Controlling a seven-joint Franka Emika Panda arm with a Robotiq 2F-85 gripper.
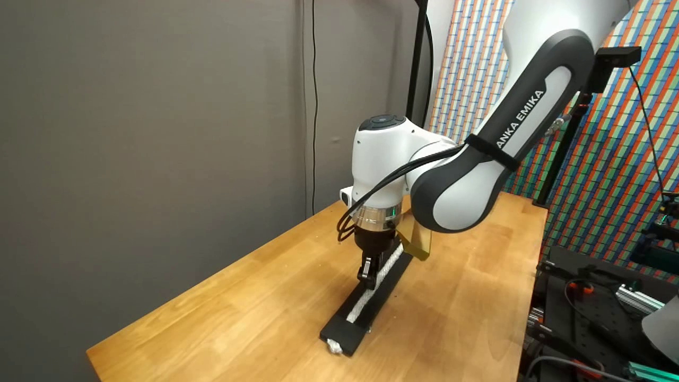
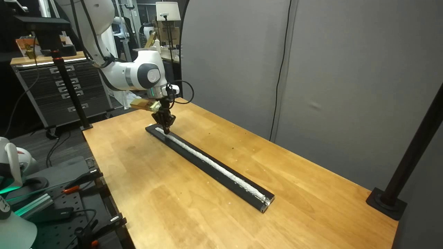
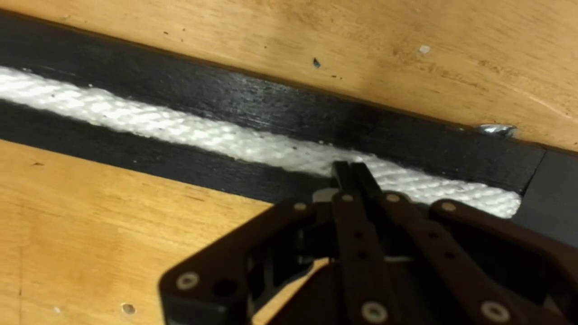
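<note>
A white braided rope lies along the middle of a long black board on the wooden table. Close to one end of the board, my gripper points down over the rope, its two fingertips side by side. The fingers are shut, and nothing shows between the fingers. In the wrist view the fingertips overlap the rope's near edge; whether they touch it I cannot tell. Exterior view 1 has the gripper low over the board, beside the rope.
Bare tabletop surrounds the board on both sides. A grey wall runs along one long side of the table. A black post stands at a corner, and dark equipment sits beyond the opposite edge.
</note>
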